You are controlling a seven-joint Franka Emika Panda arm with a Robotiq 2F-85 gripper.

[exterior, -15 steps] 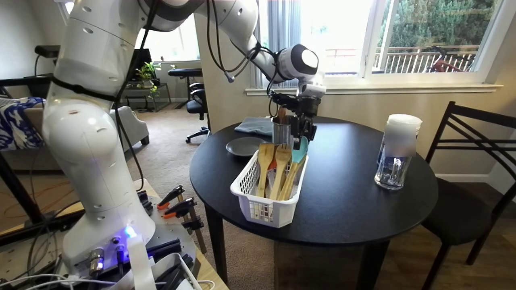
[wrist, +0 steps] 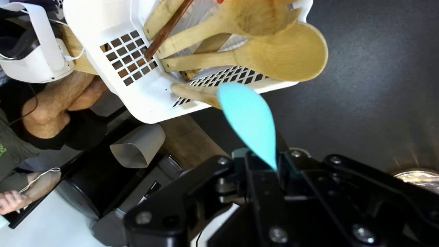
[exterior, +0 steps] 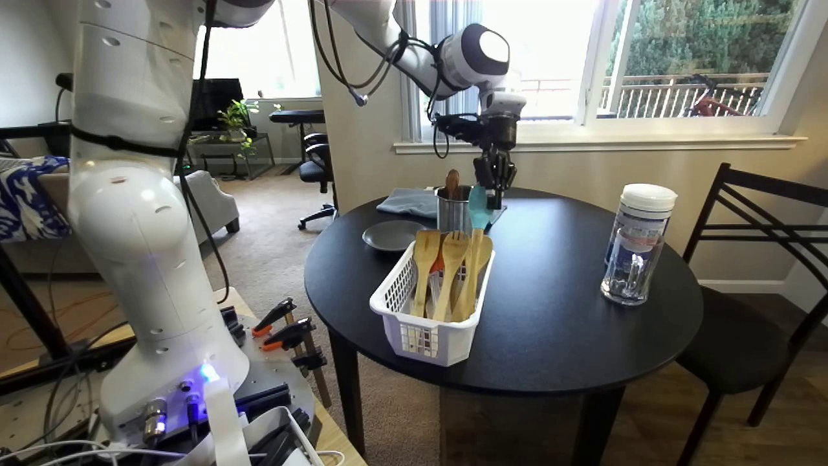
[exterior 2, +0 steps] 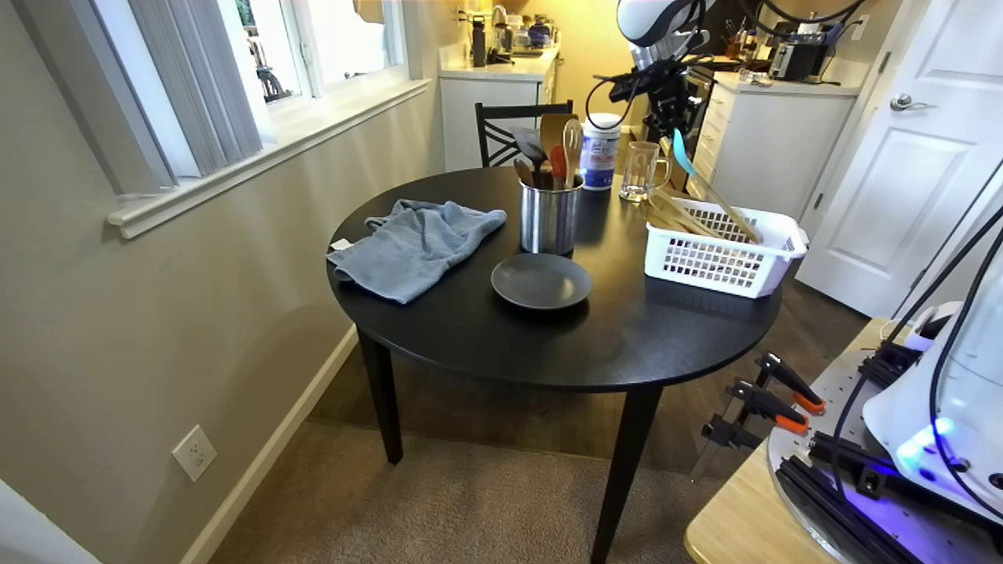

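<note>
A wooden-handled utensil with a turquoise head [exterior: 478,206] rises at a slant out of the white basket [exterior: 425,339]. My gripper is shut on the tip of that turquoise head in the wrist view. In the second exterior view, the turquoise head [exterior 2: 681,150] meets the gripper's underside, and its handle [exterior 2: 729,204] still reaches down into the basket. Several wooden utensils, among them a round spoon [wrist: 292,53] and a slotted fork [exterior: 455,247], lean in the basket. The lower handle ends are partly hidden by the basket wall.
Behind the basket stands a metal canister [exterior 2: 549,218] of utensils. A dark plate [exterior 2: 541,281] and a blue-grey cloth [exterior 2: 414,246] lie near it. The glass mug [exterior 2: 639,172] and a white-lidded tub [exterior 2: 599,150] stand apart; the table's right half is otherwise clear.
The gripper has risen, and the turquoise-headed utensil has come up with it, now standing higher out of the basket. The basket and other utensils look unmoved.
</note>
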